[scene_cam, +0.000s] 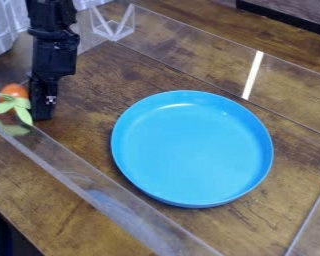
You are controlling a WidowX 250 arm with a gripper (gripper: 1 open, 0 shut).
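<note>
An orange carrot (pixel 15 91) with light green leaves lies at the left, against the clear plastic wall. My black gripper (pixel 40 98) is down just to the right of the carrot, partly behind it, its fingertips low near the wooden surface. Whether anything is between the fingers is hard to make out; it looks shut. A large light blue plate (pixel 191 146) lies on the wood at the centre right, apart from both.
Clear plastic walls (pixel 96 200) run along the lower left and behind the arm at the top left. Bare wooden surface (pixel 149 65) lies between gripper and plate and toward the back.
</note>
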